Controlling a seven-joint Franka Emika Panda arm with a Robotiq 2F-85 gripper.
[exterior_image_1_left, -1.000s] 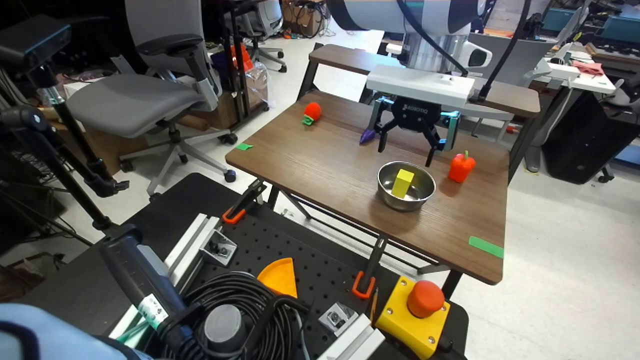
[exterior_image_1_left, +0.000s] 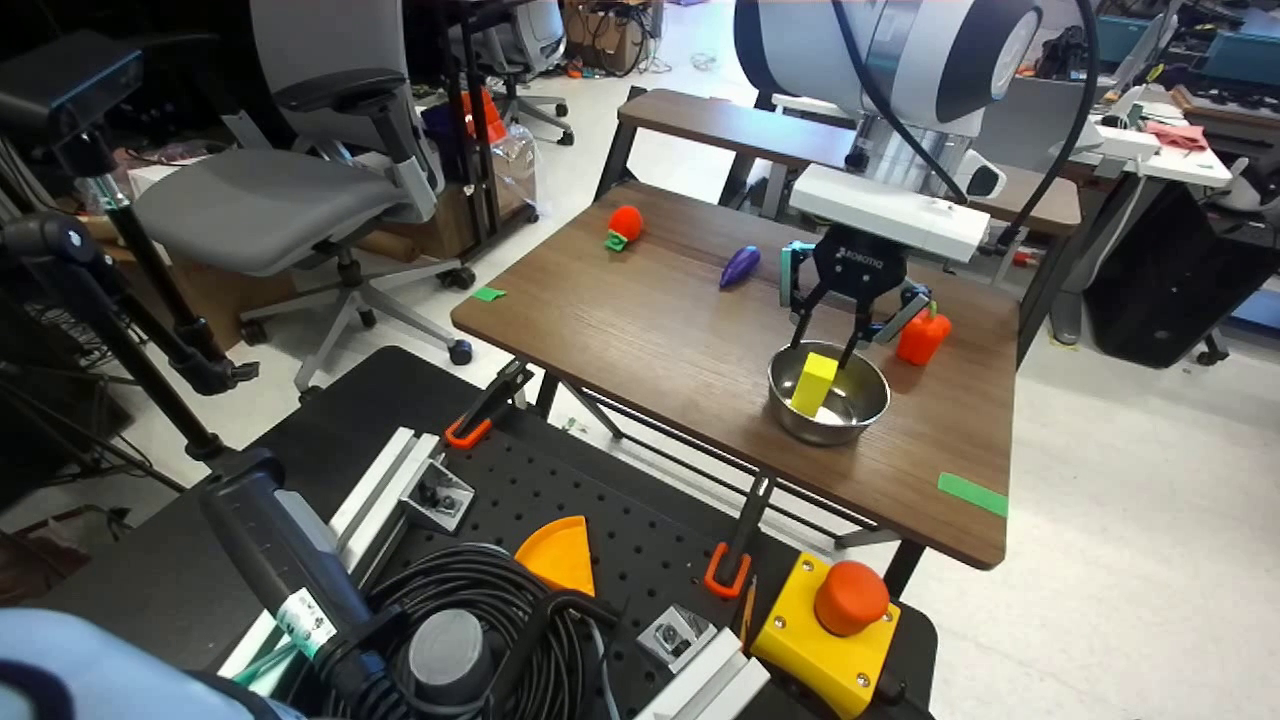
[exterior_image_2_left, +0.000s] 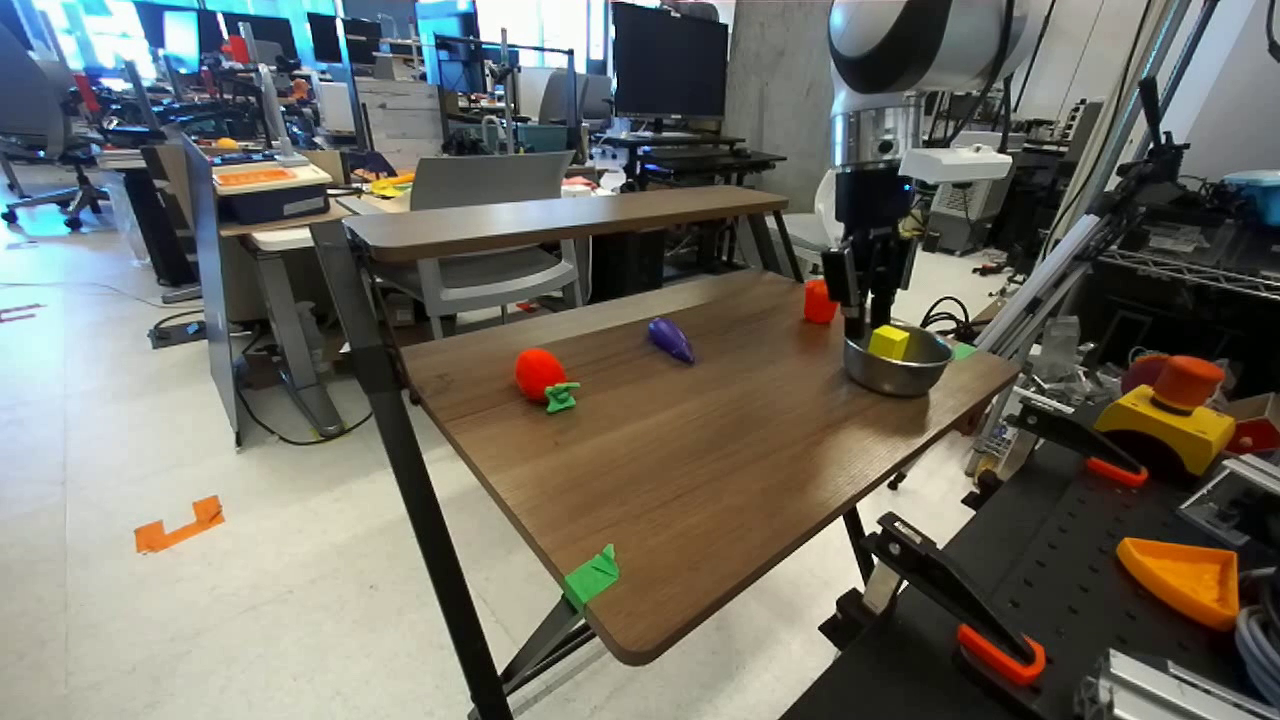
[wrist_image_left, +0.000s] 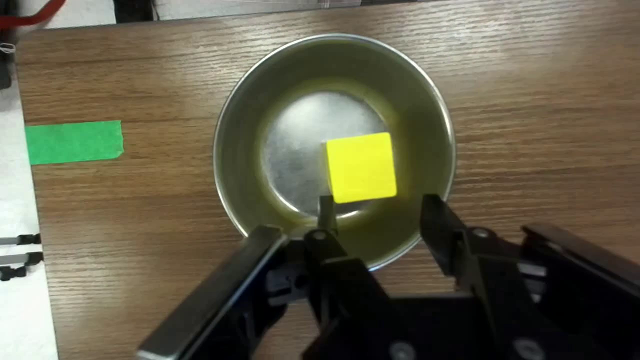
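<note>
A metal bowl (exterior_image_1_left: 836, 426) stands on the brown table, with a yellow block (exterior_image_1_left: 813, 384) inside it. In the wrist view the block (wrist_image_left: 361, 168) sits right of the middle of the bowl's floor. My gripper (exterior_image_1_left: 824, 352) points down at the bowl's far side, its fingers narrowed but still apart. From the wrist, the left fingertip (wrist_image_left: 327, 210) appears within the bowl's outline close to the block, and the right fingertip (wrist_image_left: 433, 210) overlaps the rim. The block is not between the fingers; whether they touch the bowl I cannot tell.
An orange-red pepper (exterior_image_1_left: 921, 337) stands close to the gripper's right. A purple eggplant (exterior_image_1_left: 740, 265) and a red tomato-like toy (exterior_image_1_left: 625, 223) lie farther left. Green tape (exterior_image_1_left: 973, 493) marks the near right corner. The table's left middle is clear.
My gripper has come down and forward to the bowl, and its fingers have drawn closer together. The bowl, with the block in it, has shifted slightly right and toward the near edge.
</note>
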